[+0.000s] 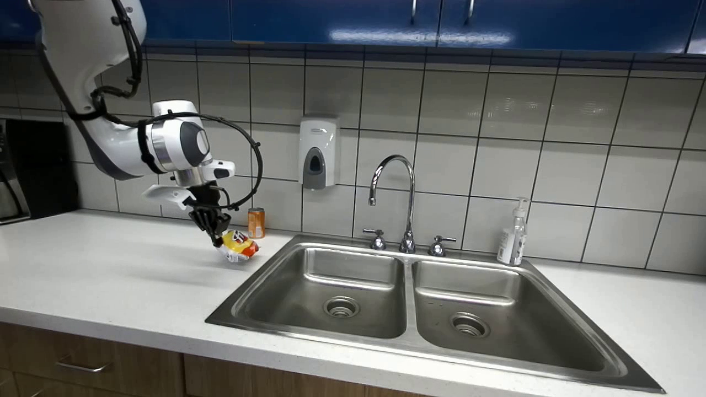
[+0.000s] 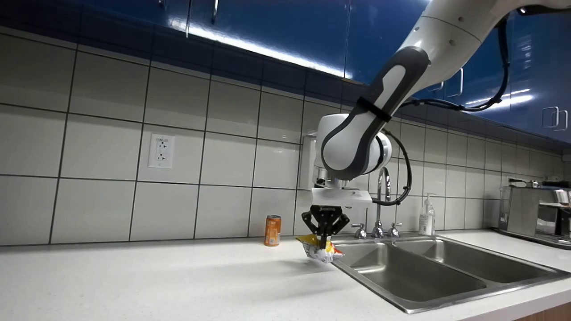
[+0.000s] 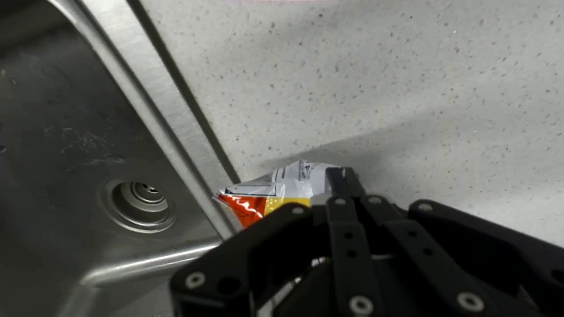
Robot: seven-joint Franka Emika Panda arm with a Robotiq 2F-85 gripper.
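A crinkly snack bag [image 1: 238, 246] in yellow, red and white hangs from my gripper [image 1: 220, 241], just left of the sink in exterior view 1. The fingers are pinched shut on the bag's thin foil. In exterior view 2 the bag [image 2: 320, 250] shows on both sides of the fingers [image 2: 323, 241], a little above the counter, with a shadow under it. The wrist view has the bag [image 3: 288, 190] pointing toward the sink rim, its rear part hidden by my gripper.
A double steel sink [image 1: 410, 334] with a tall faucet [image 1: 408, 198] lies to the right. An orange can [image 1: 256, 223] stands by the wall close behind the bag. A soap bottle [image 1: 514, 235] stands behind the right basin. The left counter [image 1: 99, 264] is clear.
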